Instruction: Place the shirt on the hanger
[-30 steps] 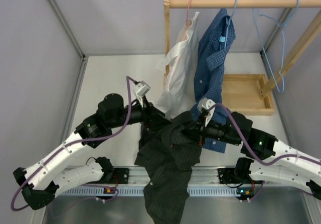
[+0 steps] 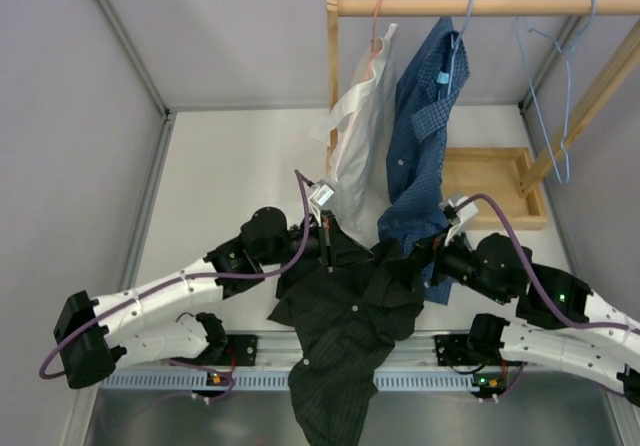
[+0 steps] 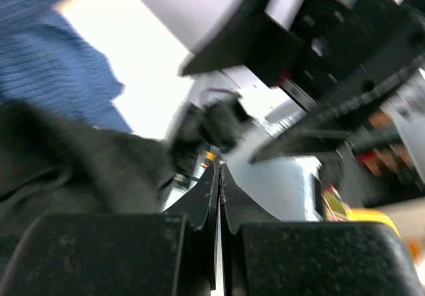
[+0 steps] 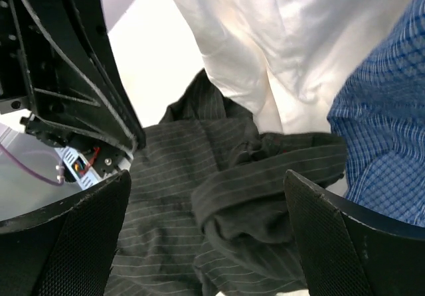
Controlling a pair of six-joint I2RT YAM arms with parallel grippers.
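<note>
A dark pinstriped shirt (image 2: 345, 356) lies crumpled at the front centre, hanging down over the near edge. My left gripper (image 2: 345, 256) is just above its upper part; in the left wrist view its fingertips (image 3: 219, 176) are pressed together with nothing between them, the shirt (image 3: 80, 170) to one side. My right gripper (image 2: 430, 251) is at the shirt's upper right. In the right wrist view its fingers (image 4: 60, 243) stand wide apart, with the shirt (image 4: 246, 203) loose beyond them. A blue hanger (image 2: 565, 96) hangs empty at the rail's right.
A wooden rail (image 2: 480, 6) carries a white garment (image 2: 355, 146) and a blue checked shirt (image 2: 415, 156) just behind my grippers. A wooden tray (image 2: 480, 176) lies at the back right, by the rail's post (image 2: 600, 96).
My right gripper has opened, released the shirt and moved rightward. My left gripper has moved slightly right and is now shut with no cloth between its fingers.
</note>
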